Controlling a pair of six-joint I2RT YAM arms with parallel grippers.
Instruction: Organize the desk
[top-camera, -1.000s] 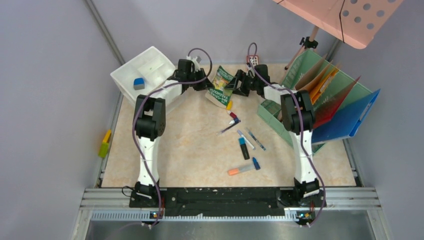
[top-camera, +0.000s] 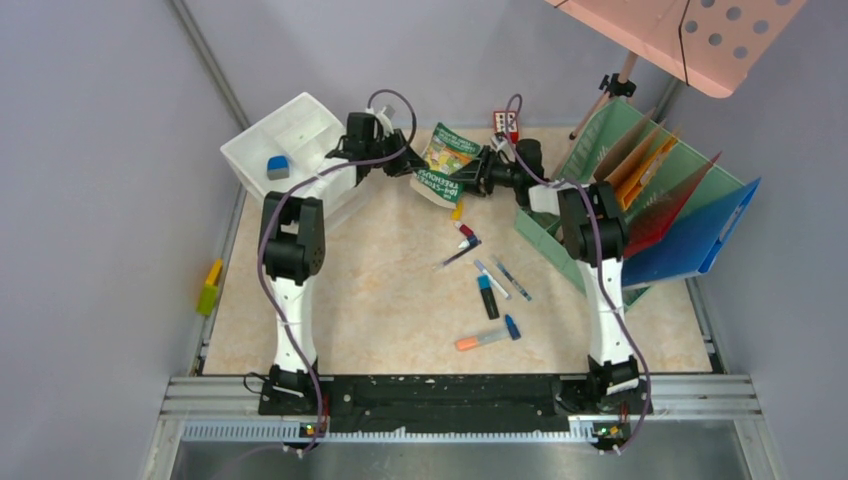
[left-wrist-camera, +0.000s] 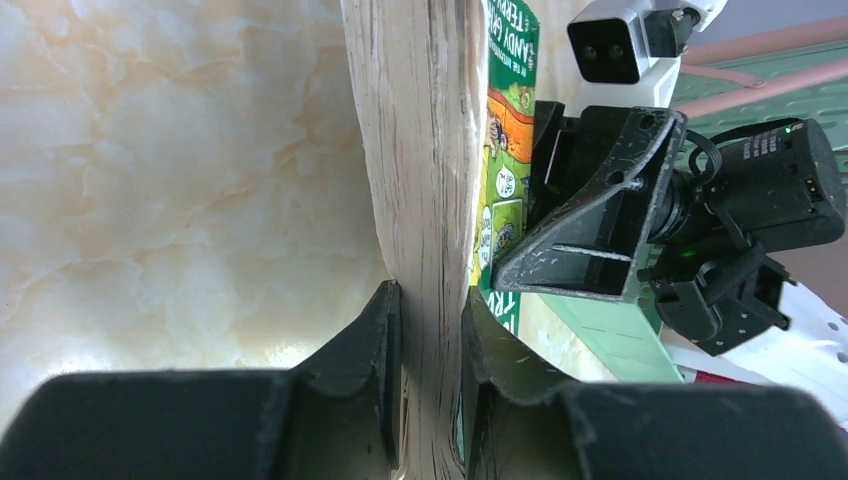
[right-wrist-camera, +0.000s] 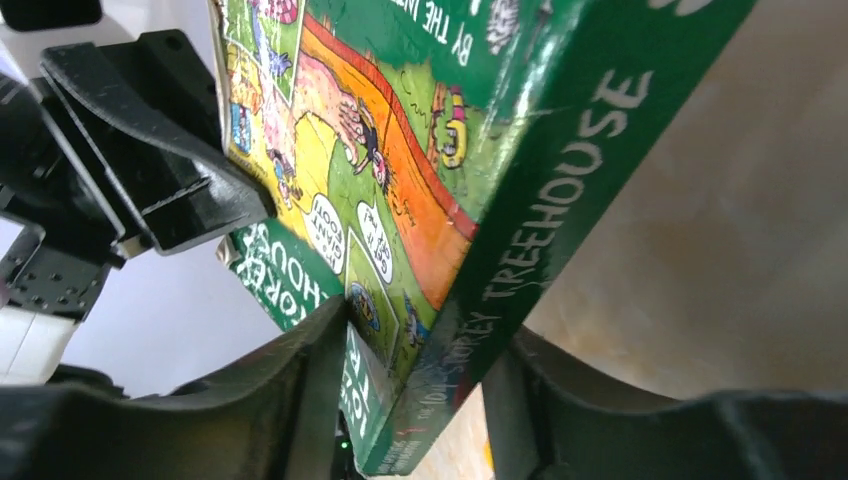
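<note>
A green comic-style book (top-camera: 445, 155) stands between my two grippers at the back middle. In the left wrist view, its pale page edges (left-wrist-camera: 415, 150) run down between the fingers of my left gripper, which are close on either side. My right gripper has the dark green spine, lettered "treehouse", between its fingers. Whether either gripper grips firmly or is slightly loose, I cannot tell.
Several pens and markers (top-camera: 487, 298) lie in the middle. A white bin (top-camera: 245, 150) is at the left, a green box of folders (top-camera: 540, 240) at the right. The front-left table is clear.
My right gripper has moved slightly toward the front and right on the book, which now looks more spread in the top view. My left gripper has shifted slightly.
</note>
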